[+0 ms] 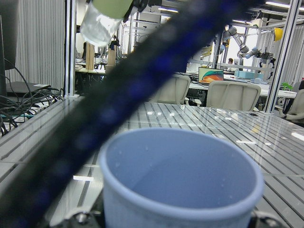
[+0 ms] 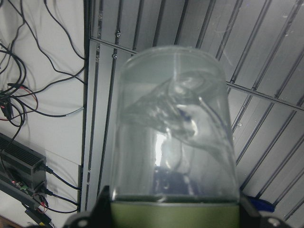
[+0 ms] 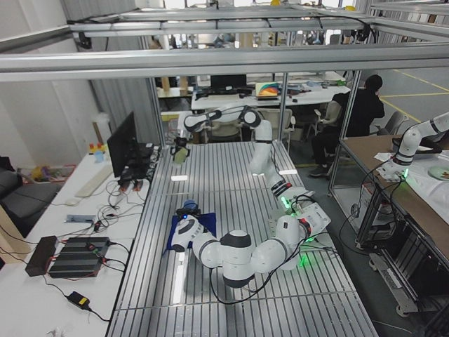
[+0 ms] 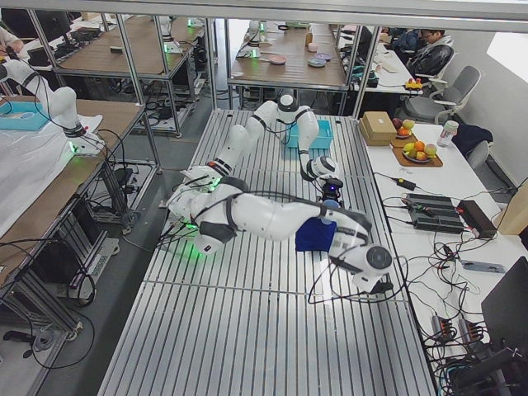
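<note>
In the left wrist view a light blue cup [image 1: 183,180] fills the lower middle, open top upward, held in my left gripper [image 3: 188,210] low above a dark blue cloth [image 4: 313,238]. A clear glass container with a green band [image 2: 173,142] sits in my right gripper [image 3: 180,149], raised over the far part of the slatted table, with clear liquid visible inside. The left wrist view shows its glass end hanging at upper left, above and beyond the cup.
The slatted metal table [image 3: 231,168] is mostly clear. A side desk [image 3: 84,175] with a monitor, cables and power units runs along the left. A light blue bin [image 4: 328,132] stands in the right camera view at the back.
</note>
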